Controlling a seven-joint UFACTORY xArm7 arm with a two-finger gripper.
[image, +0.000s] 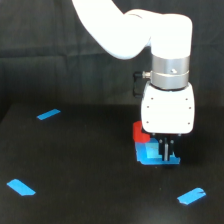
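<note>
My gripper points down at the right of the table, in front of a red object and over a blue piece. Its dark fingers look close together, but the picture is too small to show whether anything is between them. The hand hides most of the red object, of which only the left part shows. The blue piece sticks out around and below the fingertips; whether they touch it I cannot tell.
Blue tape-like strips lie flat on the black table, one at the back left, one at the front left and one at the front right. The table's left and middle are otherwise clear. A dark curtain hangs behind.
</note>
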